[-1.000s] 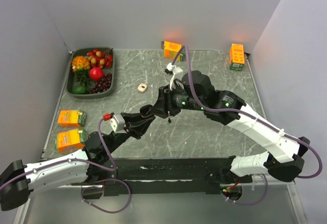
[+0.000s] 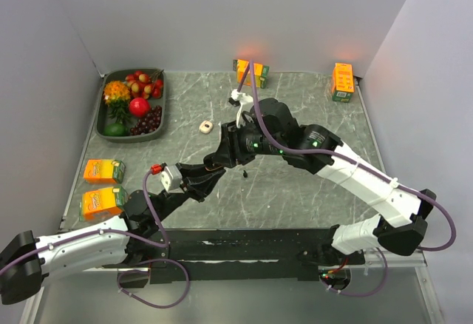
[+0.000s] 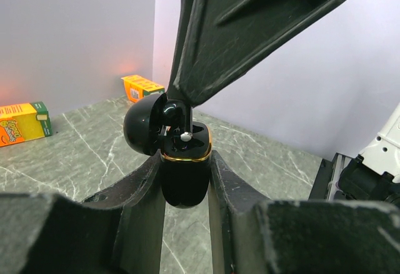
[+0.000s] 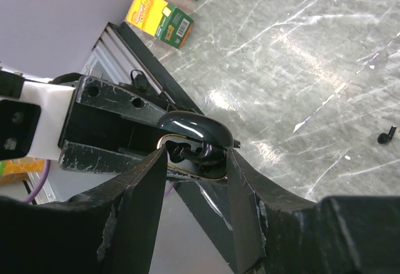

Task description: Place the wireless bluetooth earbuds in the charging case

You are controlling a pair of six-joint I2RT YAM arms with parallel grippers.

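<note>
My left gripper [image 2: 211, 176] is shut on the black charging case [image 3: 185, 177], which has a gold rim and its lid [image 3: 140, 124] open. My right gripper [image 2: 229, 146] is over the case, fingertips at its opening; in the left wrist view one finger reaches down to a small black earbud [image 3: 174, 110] with a silver tip in the case. Whether the right fingers grip it is hard to tell. Another black earbud [image 4: 385, 137] lies alone on the grey counter.
A fruit tray [image 2: 131, 135] sits at the back left. Orange-and-green boxes [image 2: 103, 170] stand at the left, back and back right. A small white object [image 2: 206, 126] lies on the counter [image 2: 295, 198] behind the grippers.
Over the last second my right arm has moved slightly left and up in the top view, to above the case. The left arm stays in place.
</note>
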